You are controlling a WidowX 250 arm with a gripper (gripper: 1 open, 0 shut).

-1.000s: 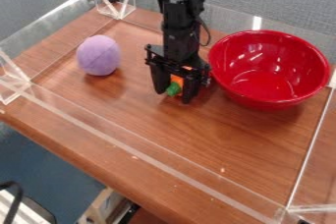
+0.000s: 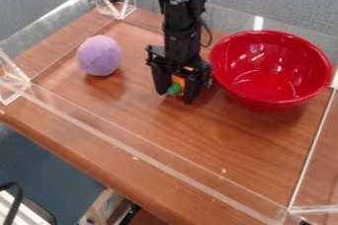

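Observation:
My black gripper (image 2: pixel 179 85) is lowered to the wooden table top, its fingers around a small orange and green object (image 2: pixel 173 88). Whether the fingers press on it or only surround it is not clear. A large red bowl (image 2: pixel 271 66) sits just right of the gripper. A pale purple ball (image 2: pixel 101 55) lies to the left.
Clear low walls (image 2: pixel 16 79) border the wooden table (image 2: pixel 158 160). The front half of the table is free. A grey wall stands behind, and the floor shows at lower left.

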